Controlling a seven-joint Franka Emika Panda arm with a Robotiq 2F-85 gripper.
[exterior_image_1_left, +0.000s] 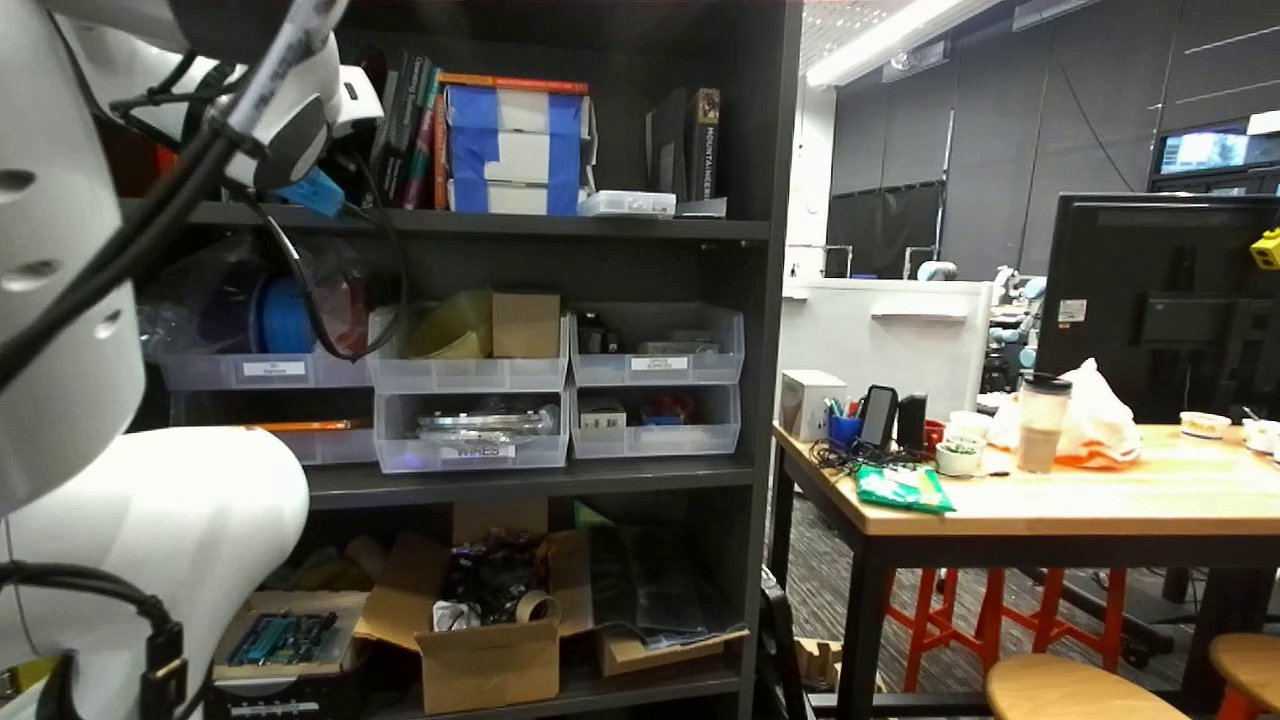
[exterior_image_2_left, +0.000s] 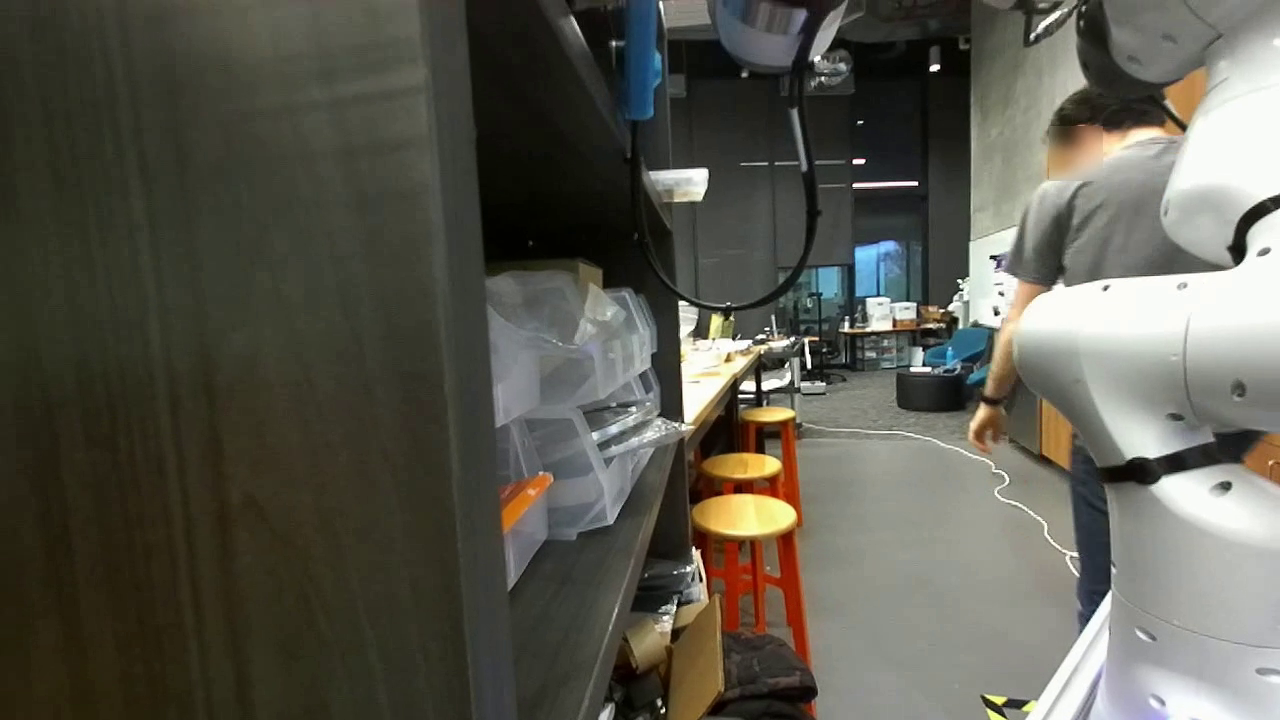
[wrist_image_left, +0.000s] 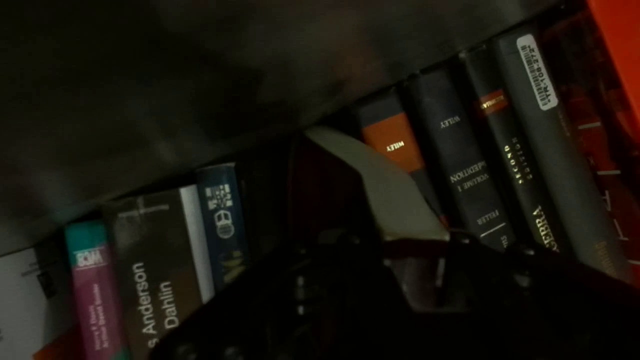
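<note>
In the wrist view my gripper is very dark, with its fingers hard to make out. It is shut on a dark red object with a pale face (wrist_image_left: 393, 189), which looks like a book with its page edges showing. This object sits in the gap of the row, between a dark blue book (wrist_image_left: 223, 222) on the left and a black book with an orange band (wrist_image_left: 393, 141) on the right. In exterior view 1 the wrist of my arm (exterior_image_1_left: 294, 126) is at the upper shelf; the fingers are hidden there.
More books stand to the right, including a grey one with a barcode label (wrist_image_left: 537, 72), and to the left, a brown one (wrist_image_left: 150, 252). Close above runs a dark shelf surface (wrist_image_left: 150, 78). A blue-taped box (exterior_image_1_left: 516, 150) stands on the upper shelf (exterior_image_1_left: 504, 222). A cable loop hangs below the wrist.
</note>
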